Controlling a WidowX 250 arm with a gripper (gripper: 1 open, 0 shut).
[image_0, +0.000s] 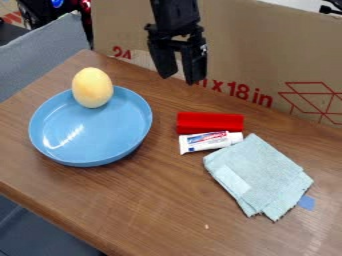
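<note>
My black gripper (179, 67) hangs above the back of the wooden table, in front of the cardboard, with its fingers pointing down; nothing clearly shows between them. A yellow egg-shaped object (92, 87) stands at the back edge of a blue plate (90, 134) on the left. Below the gripper lie a red cylinder or block (209, 122) and, just in front of it, a white toothpaste tube (209, 141). A folded pale blue cloth (261, 176) lies at the right.
A large cardboard panel (274, 65) lines the back of the table. A grey padded surface (40, 60) is at the left. The front and middle of the table (160, 205) are clear.
</note>
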